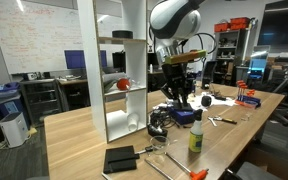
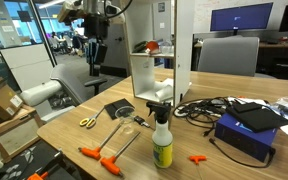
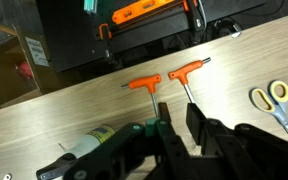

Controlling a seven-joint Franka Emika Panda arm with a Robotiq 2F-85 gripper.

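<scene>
In exterior view 1 my gripper (image 1: 176, 95) is in the air over the table, in front of the white shelf. Exterior view 2 has the gripper (image 2: 92, 68) high at the left, above the tabletop with tools and scissors on it. The wrist view looks down past two dark fingers; whether anything is between them cannot be made out. Below lie two orange-handled tools (image 3: 142, 82), apart from the fingers, and scissors (image 3: 271, 98) to the right. A white bottle with a yellow-green label (image 2: 162, 145) stands upright on the table.
The white shelf (image 2: 144, 75) rises at the back of the table, with a red item (image 2: 152, 45) on it. A clear cup (image 2: 127, 125), a black flat pad (image 2: 117, 107), tangled black cables (image 2: 199, 108) and a blue box (image 2: 246, 135) occupy the tabletop. Left of the pad is free wood.
</scene>
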